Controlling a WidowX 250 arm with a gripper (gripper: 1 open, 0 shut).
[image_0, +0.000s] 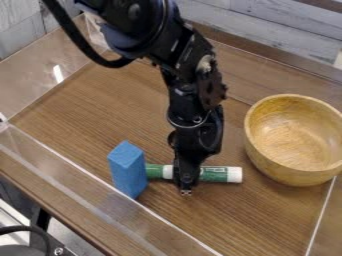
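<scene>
A green and white cylindrical tube lies horizontally on the wooden table. My black gripper is down over its middle, shut on it, with the fingertips partly hidden against it. Just left of the tube a blue block stands upright, close by its left end.
A large tan bowl sits on the right, behind the tube's right end. The wooden table is clear at the back left and at the front right. A clear rim runs along the left edge.
</scene>
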